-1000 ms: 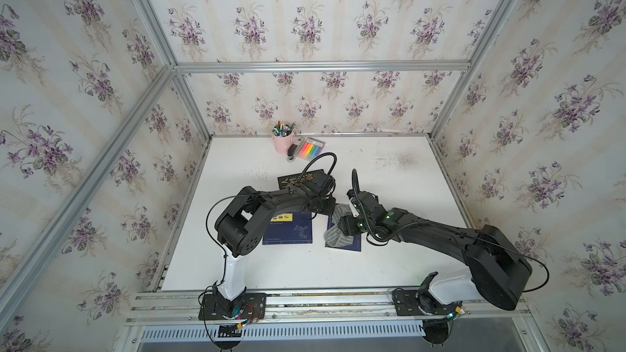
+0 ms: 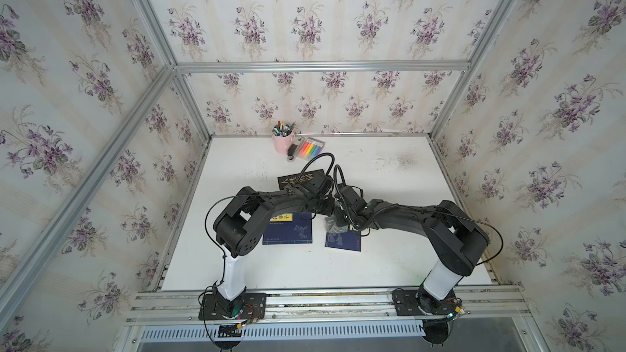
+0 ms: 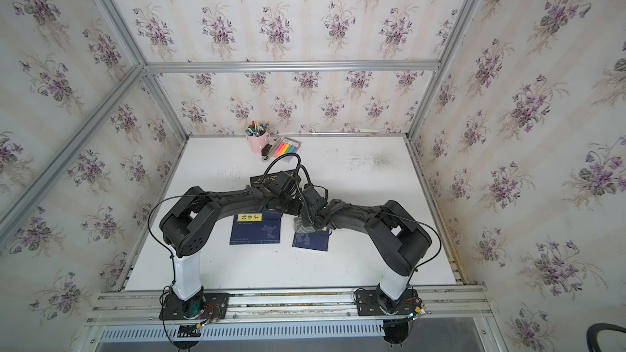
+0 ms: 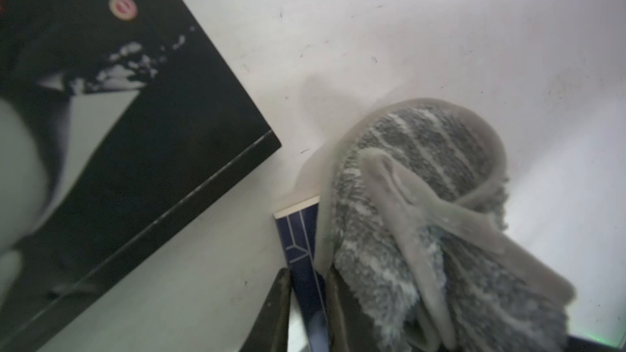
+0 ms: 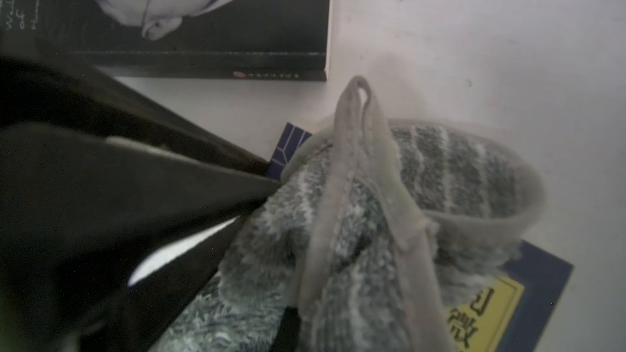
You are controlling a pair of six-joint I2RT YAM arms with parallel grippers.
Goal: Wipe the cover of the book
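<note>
The grey striped cloth (image 5: 463, 176) with pale binding and a loop hangs bunched from my right gripper above a small navy book (image 2: 343, 241), whose cover shows beside it in the right wrist view. My right gripper (image 2: 345, 215) is down at the cloth, shut; its tips are partly hidden in the fabric. My left gripper is at the book's upper edge beside the cloth, its fingertips a little apart over the navy strip; whether they grip anything is unclear.
A black book with a portrait (image 5: 208, 6) lies behind. A larger navy book (image 2: 287, 234) lies at left. A pink pen cup (image 2: 281, 140) and coloured pens (image 2: 311, 148) stand at the back. The table's right rear is clear.
My right arm has moved left and inward over the small book, toward the left gripper, and the cloth is more bunched, showing less at the lower left. The left arm is nearly still.
</note>
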